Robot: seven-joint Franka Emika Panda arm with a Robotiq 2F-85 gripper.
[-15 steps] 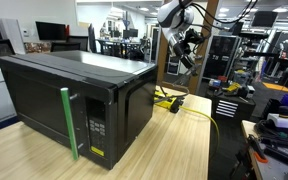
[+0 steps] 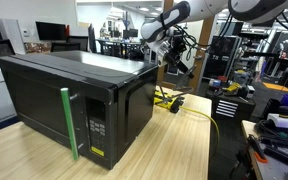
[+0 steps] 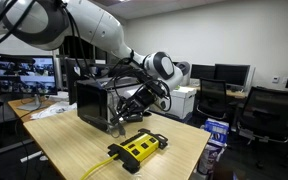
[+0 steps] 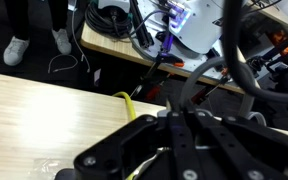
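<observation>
A large black microwave (image 2: 97,120) stands on the wooden table, a green strip (image 2: 69,123) upright at its near side. Beyond its far end the white arm (image 2: 154,30) reaches in from the right. In the second exterior view, the arm bends down over the table beside the microwave (image 3: 89,101), with my gripper (image 3: 115,124) low near its side. The wrist view shows the dark gripper mechanism (image 4: 179,145) along the bottom edge. Its fingertips and anything between them cannot be made out.
A yellow and black device (image 3: 140,149) lies on the table, with a yellow cable (image 3: 99,165) running from it. Bare wood (image 3: 69,133) stretches to the left of the device. A black cable loops across the wrist view.
In the first exterior view, the arm has shifted left, closer to the microwave's far end. The microwave and yellow device have not visibly moved.
</observation>
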